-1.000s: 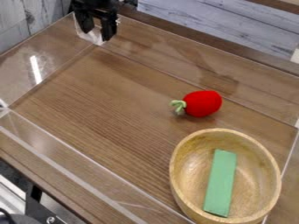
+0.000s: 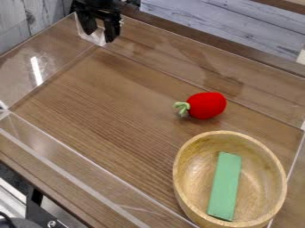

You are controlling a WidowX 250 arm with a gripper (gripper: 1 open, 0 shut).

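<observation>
The black gripper (image 2: 98, 27) is at the top left, over the far corner of the wooden table, open, with a pale patch behind it. A red vegetable (image 2: 205, 106) with a pale green stem lies on the right half of the table. A light wooden bowl (image 2: 194, 183) at the bottom right holds a green block (image 2: 224, 183), well apart from the gripper.
The middle and left of the table (image 2: 102, 120) are clear. Whitewashed plank walls (image 2: 233, 31) run behind the table at the back and left. Black cables or parts show at the lower left edge.
</observation>
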